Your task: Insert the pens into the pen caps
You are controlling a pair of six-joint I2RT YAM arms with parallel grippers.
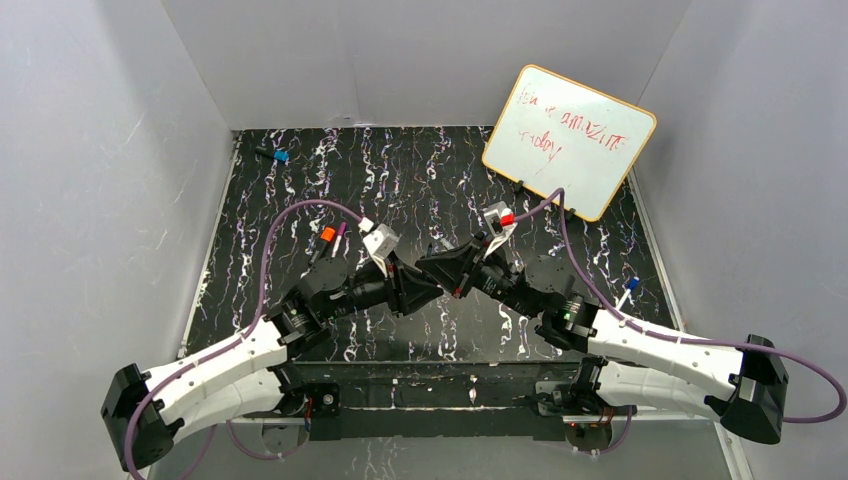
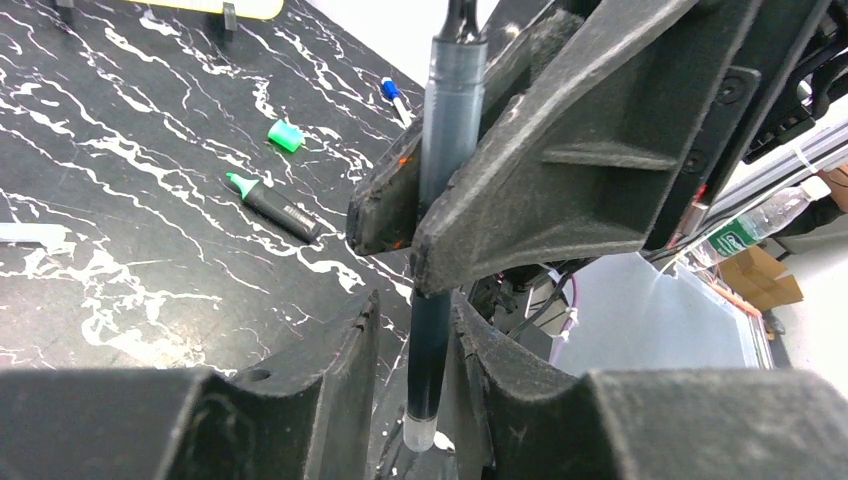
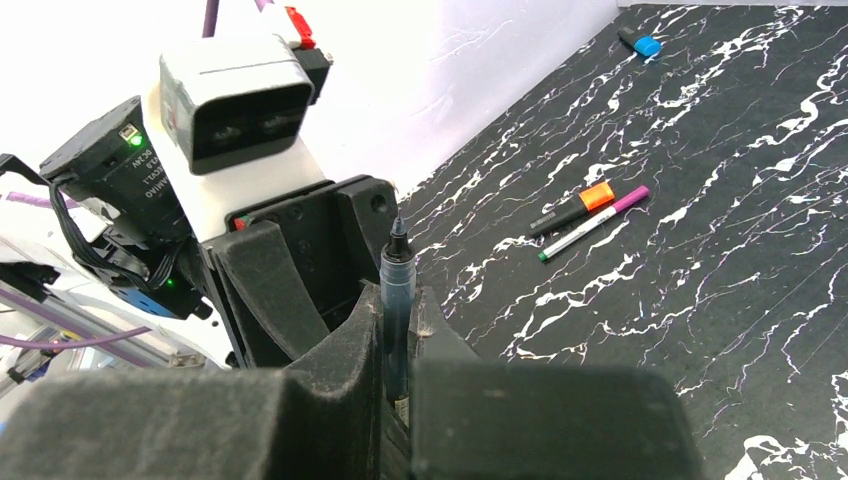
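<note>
In the left wrist view an upright dark grey-blue pen (image 2: 430,350) is held in my right gripper, which is shut on it near its middle. Below that, my left gripper has its fingers either side of the pen's lower end, part open. In the right wrist view the same pen (image 3: 398,290) stands with its tip up. The two grippers meet over the middle of the table in the top view. A green highlighter (image 2: 275,208) and a loose green cap (image 2: 285,135) lie apart on the table.
An orange-capped marker (image 3: 560,215) and a pink-capped pen (image 3: 590,227) lie at the left of the table. A blue-capped highlighter (image 3: 640,42) is farther back; a white blue-capped marker (image 1: 628,290) lies at the right. A whiteboard (image 1: 568,140) stands at the back right.
</note>
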